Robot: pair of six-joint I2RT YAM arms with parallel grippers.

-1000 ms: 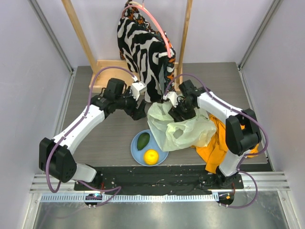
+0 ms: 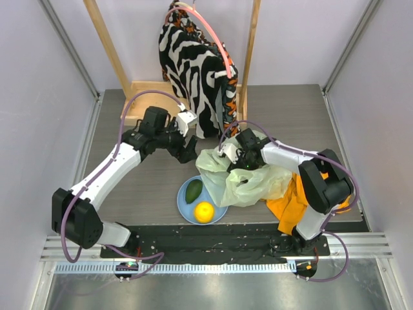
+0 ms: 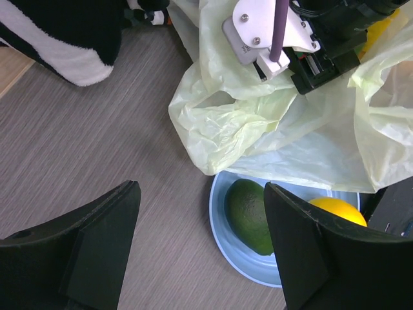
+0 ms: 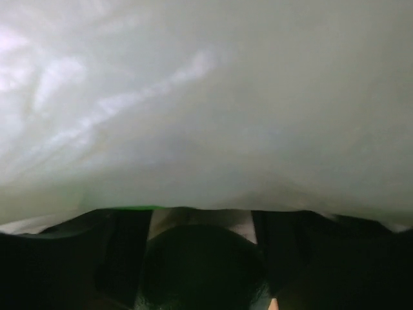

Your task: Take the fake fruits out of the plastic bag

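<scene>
The crumpled pale-green plastic bag (image 2: 258, 184) lies open on the right half of the table. My right gripper reaches into it, its fingers on either side of a dark green rounded fruit (image 4: 203, 271); whether they press on it cannot be told. Bag film covers the upper part of the right wrist view. A dark green avocado-like fruit (image 2: 193, 190) and a yellow fruit (image 2: 204, 212) rest on the blue plate (image 2: 182, 208). Left of the bag, my left gripper hangs open and empty above the table.
Orange cloth (image 2: 287, 210) lies right of the bag, under the right arm. A wooden frame (image 2: 143, 86) with a zebra-patterned cloth (image 2: 203, 84) stands at the back. Bare table (image 2: 145, 194) shows left of the plate.
The right gripper has moved further into the bag, slightly forward and left, and the bag's folds have shifted around it. The left arm and the plate's fruits look unmoved.
</scene>
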